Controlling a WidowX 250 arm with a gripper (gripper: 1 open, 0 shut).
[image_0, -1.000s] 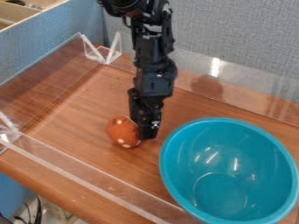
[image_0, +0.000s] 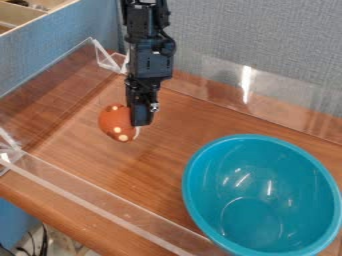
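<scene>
An orange ball with pale spots (image_0: 115, 122) is on the left-middle of the wooden table, higher in the view than the teal bowl. My black gripper (image_0: 139, 117) hangs over the ball's right side, its fingers reaching down beside it; whether anything is between them is hard to see. The large teal bowl (image_0: 262, 200) stands at the lower right, empty.
Clear low plastic walls (image_0: 235, 92) edge the wooden table (image_0: 187, 150). A grey padded wall rises behind, a blue one at left. Cables lie below the front left edge. The table's middle is open.
The gripper and the orange ball have both moved up and to the left in the view, away from the teal bowl. The bowl is unchanged.
</scene>
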